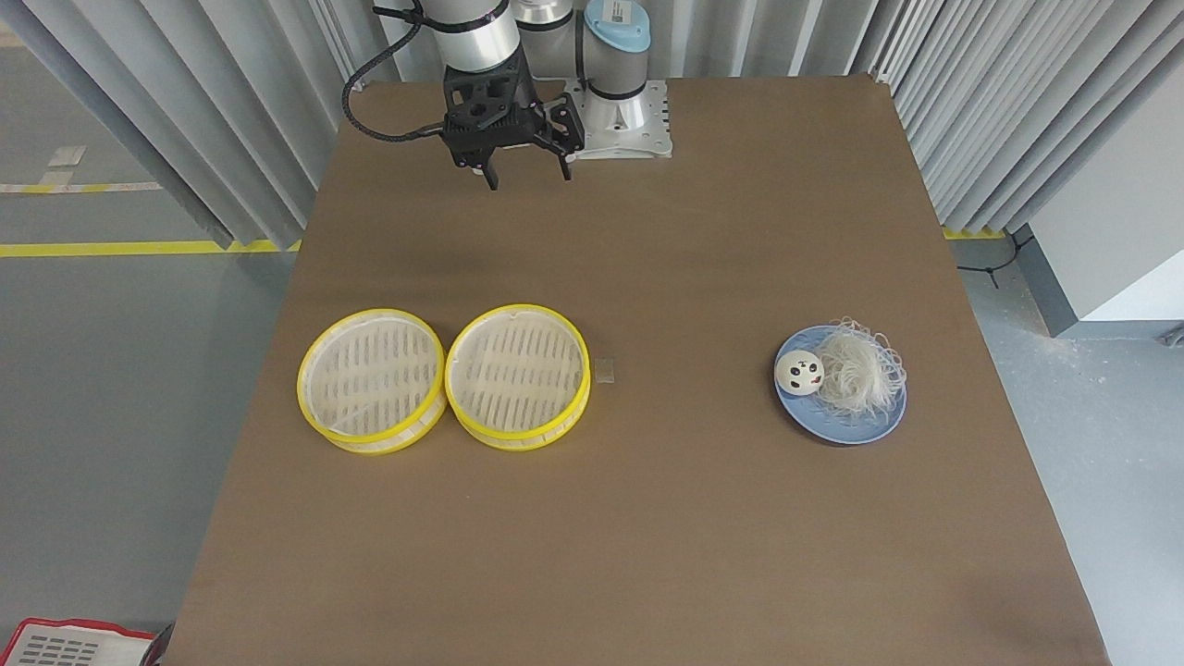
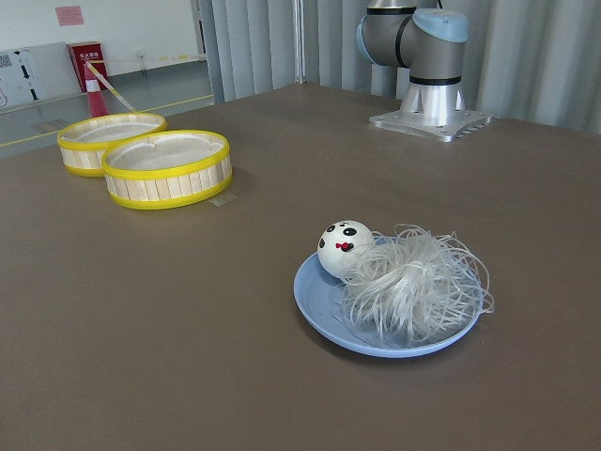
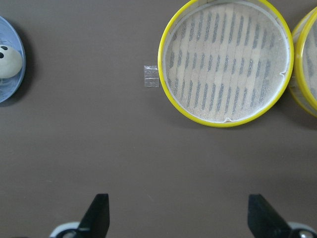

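Two round yellow-rimmed baskets with pale slotted insides, the left one (image 1: 369, 377) and the right one (image 1: 517, 372), sit side by side on the brown table (image 1: 666, 533). To their right a blue plate (image 1: 844, 433) holds a white ball with black spots (image 1: 799, 373) and a tangle of white strands (image 1: 860, 376); the left view shows a face on the ball (image 2: 343, 246). My gripper (image 1: 529, 176) hangs over the back of the table, behind the baskets. In the wrist view its fingers stand wide open, nothing between them (image 3: 178, 213).
The robot's base (image 1: 622, 139) stands at the back edge. A small piece of clear tape (image 1: 604, 371) lies beside the right basket. The table's middle between baskets and plate, and its front part, are clear. Curtains hang behind and beside the table.
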